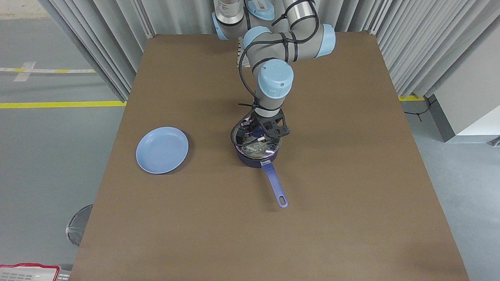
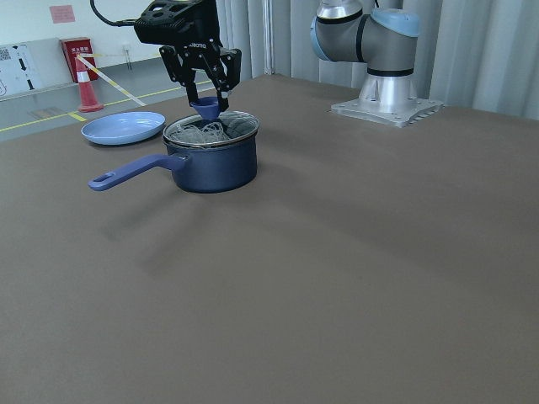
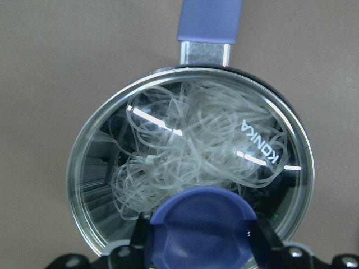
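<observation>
A dark blue saucepan point(image 2: 215, 172) stands on the table with its long handle point(image 1: 274, 180) toward the front. Its glass lid point(image 3: 129, 162) shows white noodle-like strands beneath. My gripper point(image 2: 209, 93) is over the lid, shut on its blue knob point(image 3: 202, 224); the knob fills the space between the fingers in the wrist view. In the left view the lid appears to sit on the pan's rim.
A light blue plate point(image 1: 161, 150) lies left of the pan. The brown table point(image 1: 351, 196) is otherwise clear, with open room to the right and front.
</observation>
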